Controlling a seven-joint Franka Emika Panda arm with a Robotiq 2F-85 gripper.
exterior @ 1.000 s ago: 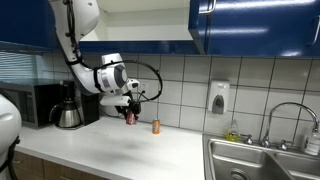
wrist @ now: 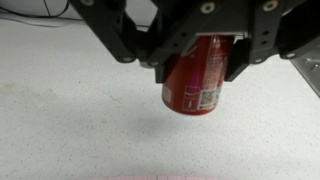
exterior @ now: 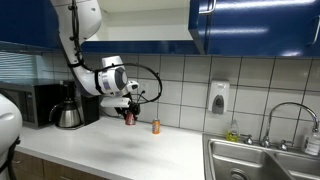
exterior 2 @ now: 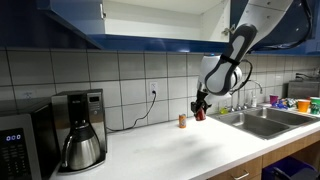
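A red can (wrist: 199,76) fills the upper middle of the wrist view, with the black gripper shut around its upper part. A printed code shows on the can's side. In exterior view 1 the can (exterior: 130,117) hangs beneath the gripper (exterior: 129,108), above the white counter. From the other side, exterior view 2 shows the same can (exterior 2: 200,115), clear of the counter. An orange-brown can (exterior: 156,127) stands upright on the counter to its right in exterior view 1, close to the tiled wall.
A coffee maker (exterior 2: 83,130) and a microwave (exterior 2: 18,140) stand along the wall. The steel sink (exterior: 235,160) lies at the right in exterior view 1, with a soap bottle (exterior: 233,131) behind it. The middle of the counter (exterior: 125,145) is bare.
Almost nothing differs in exterior view 1 since about a second ago: the gripper and the red can hang at nearly the same spot.
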